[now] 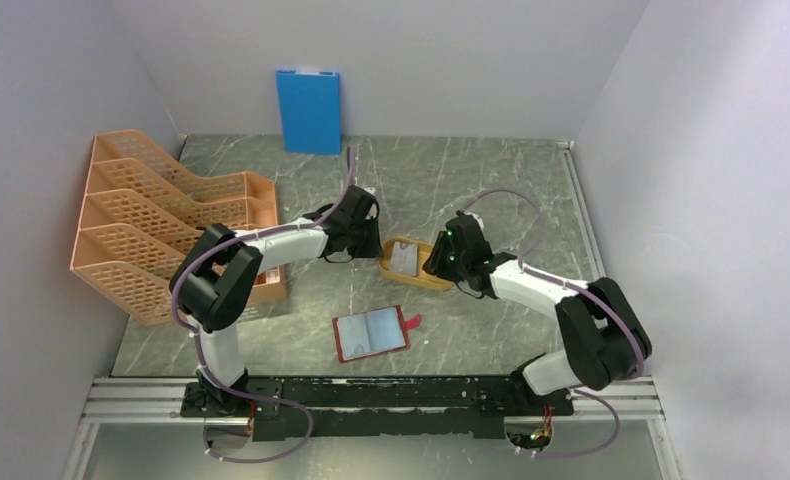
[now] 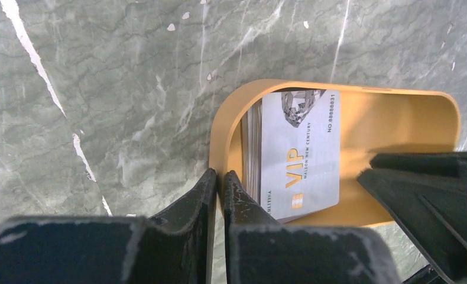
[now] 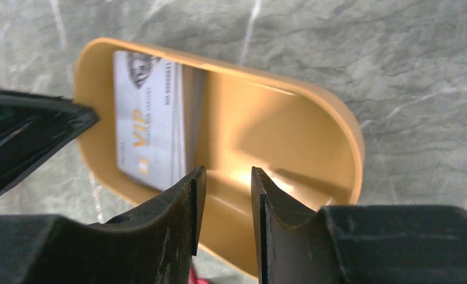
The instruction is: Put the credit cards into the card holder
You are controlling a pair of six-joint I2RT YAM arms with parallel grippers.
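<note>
A stack of white credit cards (image 2: 299, 154), a silver VIP card on top, stands at the left end of a tan oval box (image 1: 430, 283). My left gripper is shut on the box's left wall. Over the empty right part of the box hangs my right gripper, partly open, with only a gap between its fingers; the cards are to its left. Nearer the front lies the card holder (image 1: 371, 333), spread open, red-brown edged with pale pockets and a red strap at its right.
A tan slotted rack (image 1: 121, 240) fills the left side. At the back stands a blue panel (image 1: 309, 112). Both arms reach into the middle close to each other. Bare grey table (image 1: 511, 180) shows behind and at the right.
</note>
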